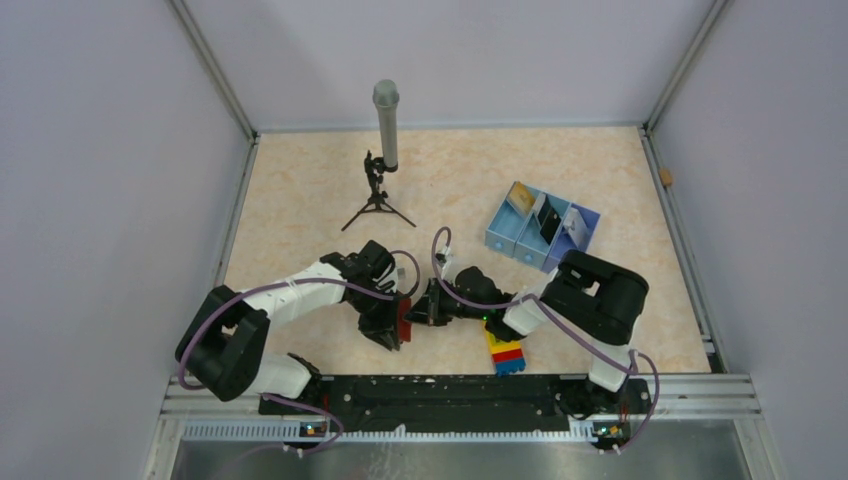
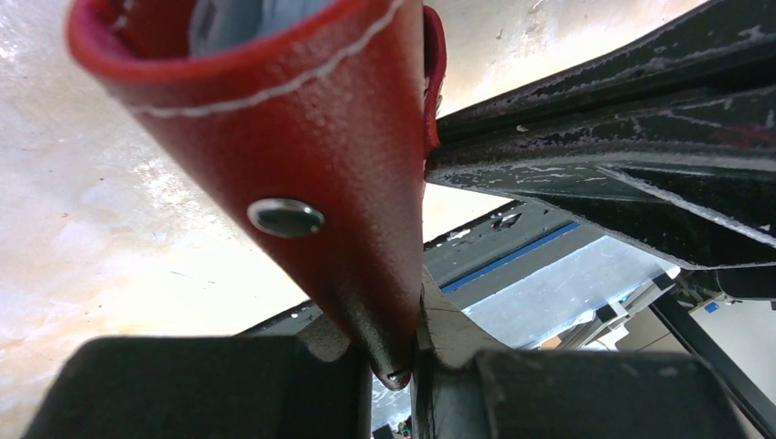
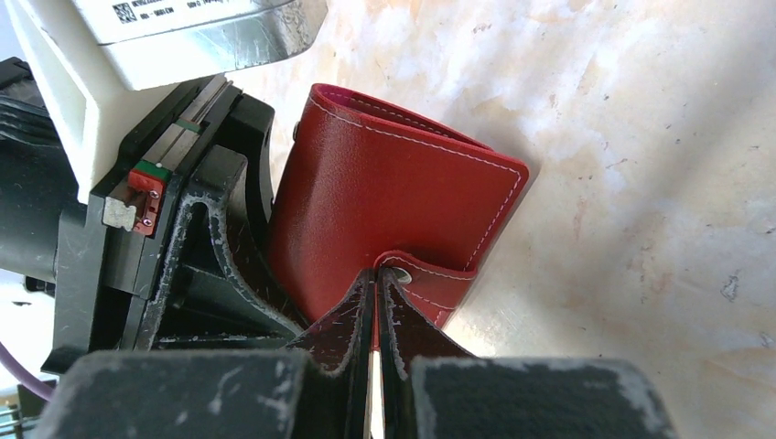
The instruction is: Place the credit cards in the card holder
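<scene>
The red leather card holder (image 2: 302,155) stands between my two grippers in all views. Its lower end is pinched by my left gripper, and its folded mouth shows clear sleeves inside (image 2: 242,20). From the right wrist view, the card holder (image 3: 357,183) has a small strap (image 3: 430,282) with a snap button. The tips of my right gripper are together at the strap's left end; whether the strap is caught between them is unclear. Cards stand in the blue box: a yellowish card (image 1: 520,199), a dark card (image 1: 549,222) and a greyish card (image 1: 576,228).
The blue box (image 1: 505,245) sits at the right rear. Behind the left arm, a microphone-shaped object (image 1: 388,130) rises on a small black tripod (image 1: 376,190). Toy bricks (image 1: 506,356) lie below the right arm. The table's back middle is clear.
</scene>
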